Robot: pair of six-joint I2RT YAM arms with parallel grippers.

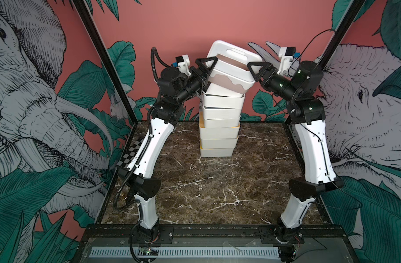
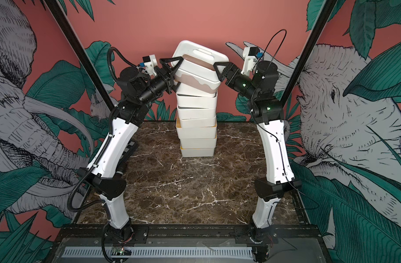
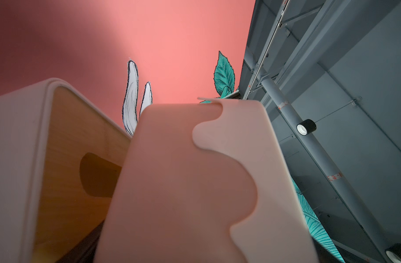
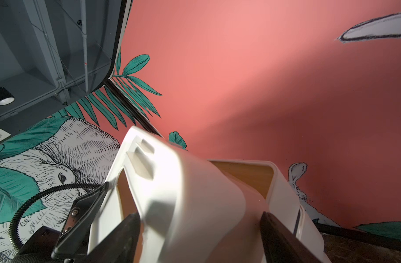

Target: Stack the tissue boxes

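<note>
The topmost tissue box (image 1: 232,65), white with a wavy pink lower part, sits tilted on the stack, its right side lower in the top left view. Beneath it, several white boxes (image 1: 223,112) form an upright tower. My left gripper (image 1: 211,72) is open around the box's left end; in the left wrist view, that pink-and-white end (image 3: 200,184) fills the space between its fingers. My right gripper (image 1: 253,72) is at the right end. In the right wrist view its spread fingers (image 4: 282,234) straddle the box (image 4: 209,206); whether they grip it is unclear.
Under the tilted box, another white box (image 3: 20,166) with a wooden face and dark slot shows. The brown marble table (image 1: 200,188) is clear in front of the tower. A dark-and-white checkered board (image 1: 132,151) lies at the left edge.
</note>
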